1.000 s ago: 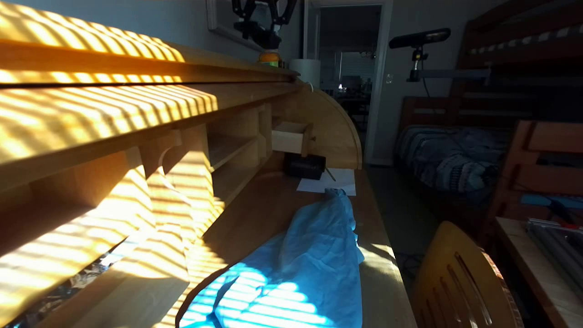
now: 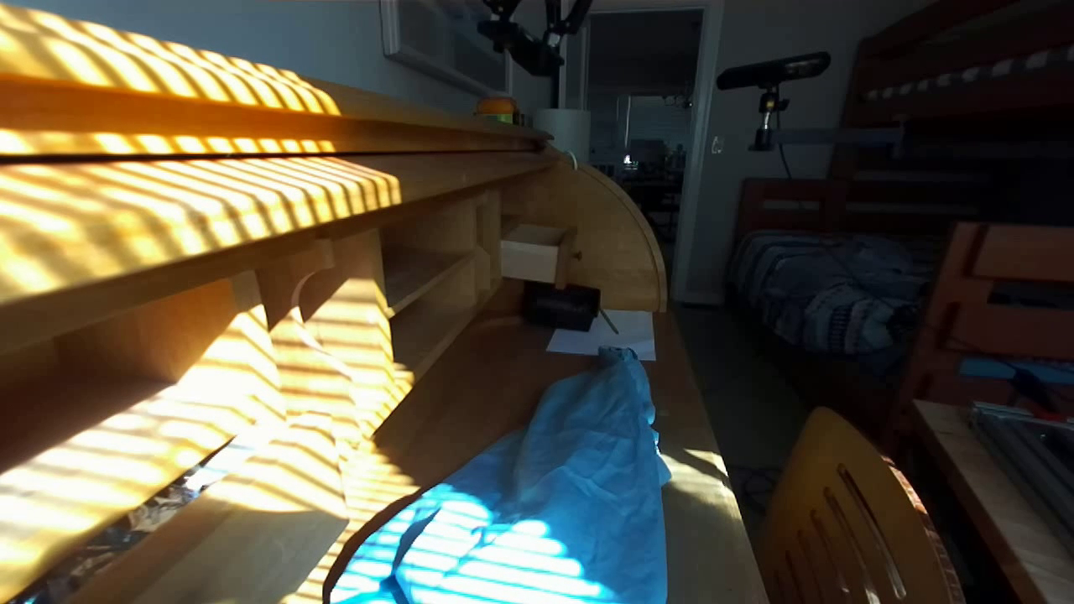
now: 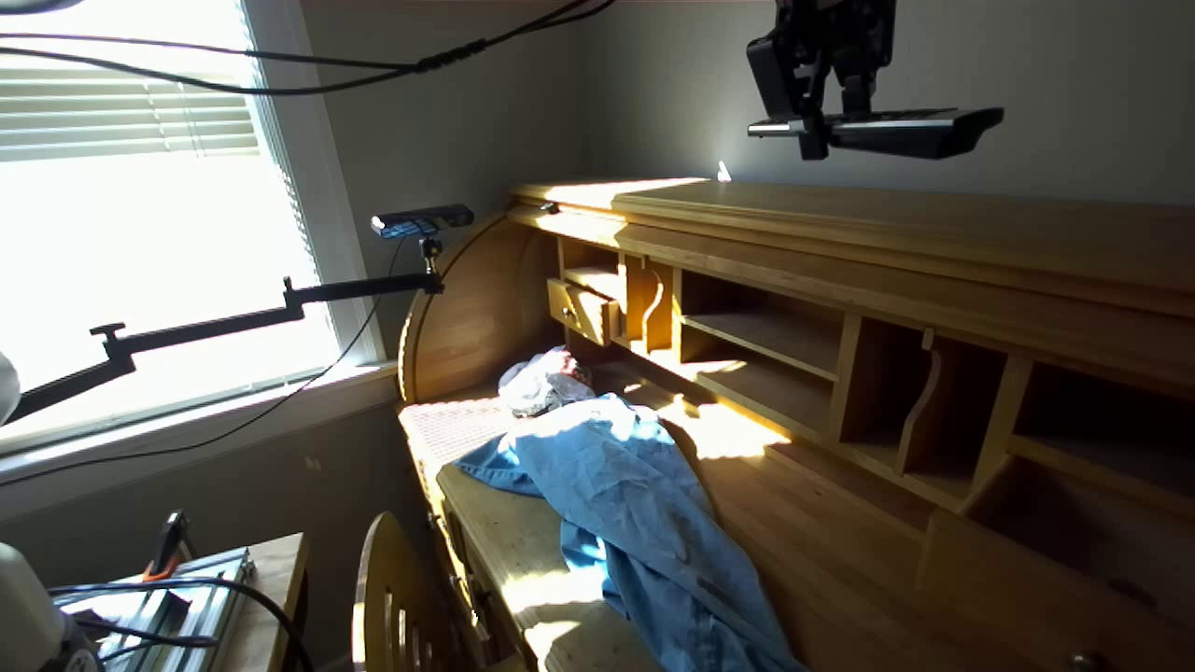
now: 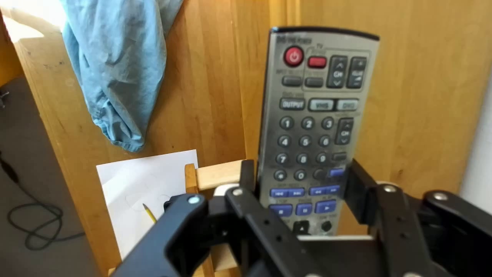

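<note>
A silver-grey remote control [image 4: 313, 115] with red, grey and blue buttons is gripped across its lower half by my gripper, whose black fingers press on both long sides. Exterior view 2 has the remote [image 3: 924, 131] lying roughly flat in the air under the gripper [image 3: 829, 129], above the level of the desk's top shelf. In exterior view 1 only the lower part of the gripper [image 2: 539, 45] shows at the upper edge, and the dark shape it carries is hard to make out.
A blue cloth garment [image 2: 594, 443] covers much of the desktop. White paper [image 4: 138, 184] with a pencil [image 4: 148, 212] lies near a black box [image 2: 561, 306]. A small drawer [image 2: 534, 253] stands pulled out. An orange-lidded item [image 2: 495, 106] and a white cylinder [image 2: 565, 132] are near the top shelf.
In exterior view 1 my gripper has moved to the right and slightly up, with the dark object still in it. The desk, cloth and drawer look the same.
</note>
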